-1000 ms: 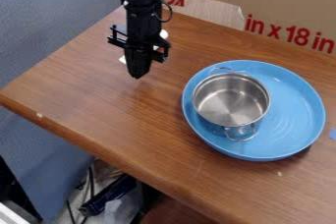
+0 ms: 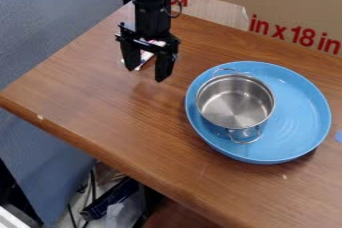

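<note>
The black gripper (image 2: 147,62) is at the upper left of the wooden table, its two fingers spread apart and pointing down. A white object (image 2: 144,59) lies behind and under it, partly hidden by it; what it is cannot be made out. To the right, a steel pot (image 2: 235,100) stands on a blue plate (image 2: 299,122).
A cardboard box (image 2: 281,2) with red print stands along the back. The table's left and centre front (image 2: 120,122) are bare. Beyond the left edge are a blue-grey surface and cables with other clutter at the lower left.
The gripper has moved slightly and turned, and its fingers now show farther apart side by side. The pot and plate have not moved.
</note>
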